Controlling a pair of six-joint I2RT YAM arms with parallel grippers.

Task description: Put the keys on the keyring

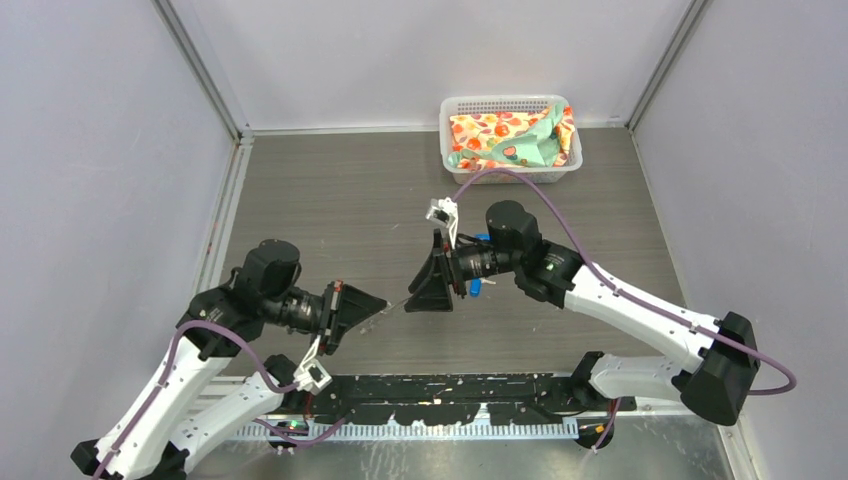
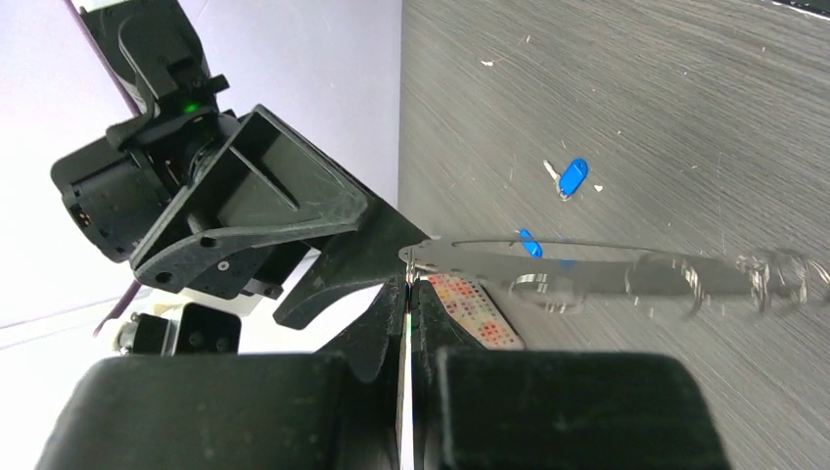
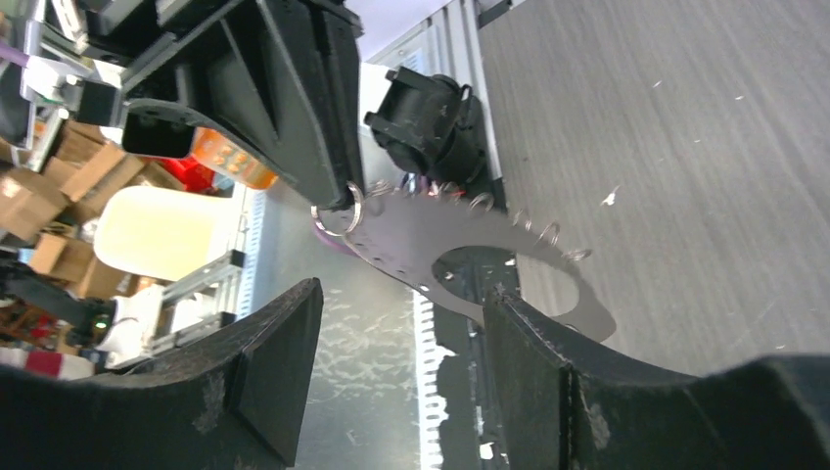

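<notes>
My left gripper [image 1: 384,305] is shut on a small wire ring through the edge of a grey metal plate [image 3: 402,235], whose row of small wire loops shows in both wrist views. My right gripper [image 1: 420,290] stands part open beside it, with the plate in front of its fingers [image 3: 266,372], apparently not between them. Two blue-tagged keys [image 2: 573,176] [image 2: 530,245] lie on the table below, partly hidden by the right gripper in the top view.
A white basket [image 1: 447,140] with patterned cloth stands at the back. Walls bound the table at the sides and back. The left area of the tabletop [image 1: 320,200] is clear.
</notes>
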